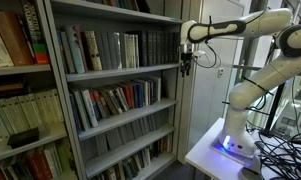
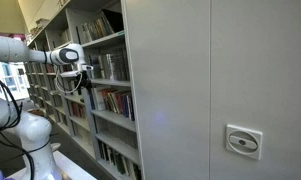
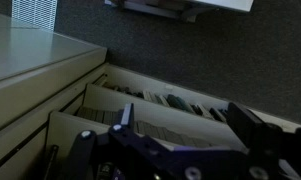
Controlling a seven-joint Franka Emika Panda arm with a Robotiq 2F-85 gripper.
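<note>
High beside the tall grey bookcase, my gripper (image 1: 185,70) points downward from the raised white arm (image 1: 245,24). Its fingers stand apart, and nothing shows between the dark fingers in the wrist view. Rows of books (image 1: 115,103) fill much of the bookcase. From the wrist camera, book tops (image 3: 185,104) appear along the shelves far below the gripper, and the gripper touches none of them. In the other exterior view the gripper (image 2: 78,84) hangs in front of the shelves.
The arm's base (image 1: 236,138) is fixed on a white table (image 1: 212,160). Black cables (image 1: 287,155) lie tangled behind it. A grey panel (image 2: 170,100) closes off the bookcase's end. Dark floor (image 3: 180,60) shows below, with open air around the gripper on the room side.
</note>
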